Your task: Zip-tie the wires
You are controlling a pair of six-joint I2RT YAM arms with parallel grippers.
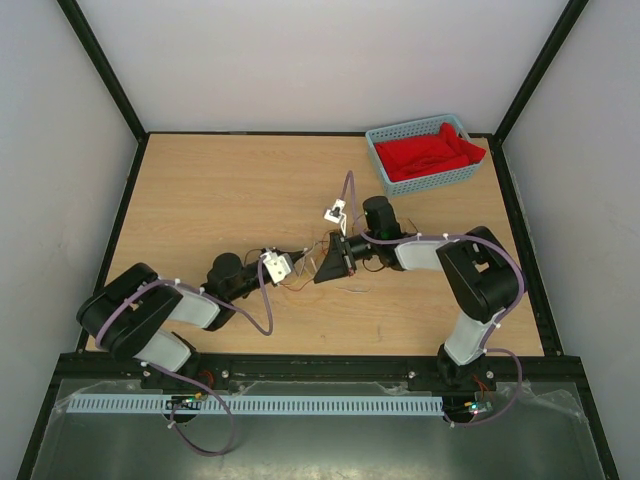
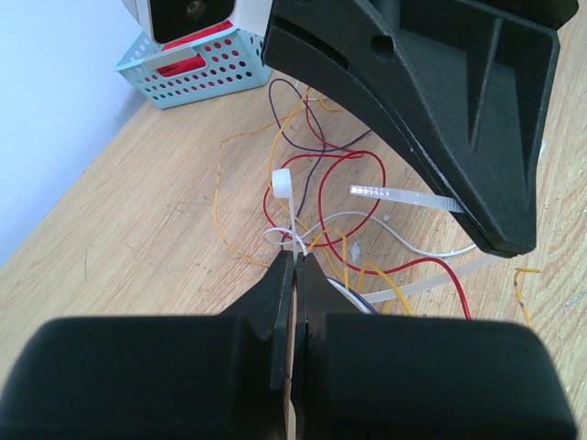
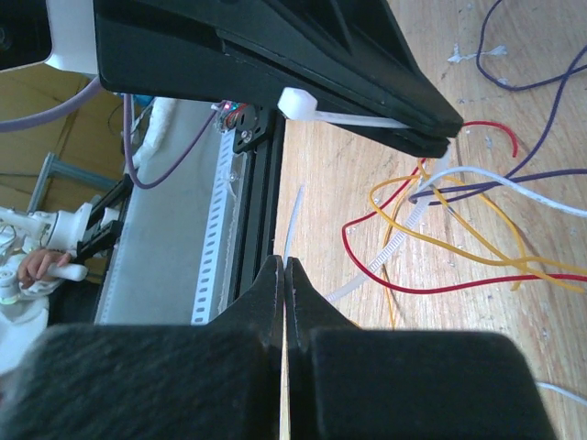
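Note:
My left gripper (image 1: 298,255) and right gripper (image 1: 326,262) face each other over a tangle of red (image 3: 431,290), yellow (image 3: 459,247), purple (image 3: 532,82) and white (image 3: 532,191) wires. The left gripper is shut on a thin white zip tie, whose small head (image 2: 282,181) stands up above its tips in the left wrist view. The right gripper is shut, with a thin white strip (image 3: 293,220) rising at its tips; whether it is held is unclear. The same zip tie strip (image 2: 404,195) shows by the right gripper's tips in the left wrist view.
A blue basket (image 1: 390,183) with red cloth (image 1: 420,153) stands at the back right of the wooden table. The back and left of the table are otherwise clear. The metal rail (image 1: 250,405) runs along the front.

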